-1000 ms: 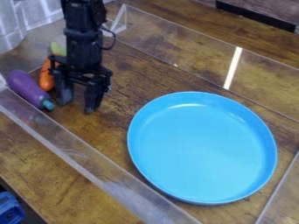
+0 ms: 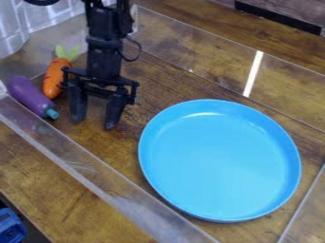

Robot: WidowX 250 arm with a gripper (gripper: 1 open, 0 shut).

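My black gripper (image 2: pixel 98 102) is low over the wooden table at the upper left, its dark fingers spread near the surface. A purple eggplant toy (image 2: pixel 32 99) lies just left of it, and an orange carrot toy (image 2: pixel 57 78) lies behind the eggplant, beside the arm. Whether anything sits between the fingers is hard to tell in the dark shapes.
A large blue plate (image 2: pixel 219 159) fills the lower right of the table. Clear tray walls edge the table, and a blue object (image 2: pixel 8 227) shows at the bottom left corner. The top right is bare wood.
The gripper has shifted slightly to the right since a second ago, uncovering more of the carrot. The eggplant and plate look unmoved.
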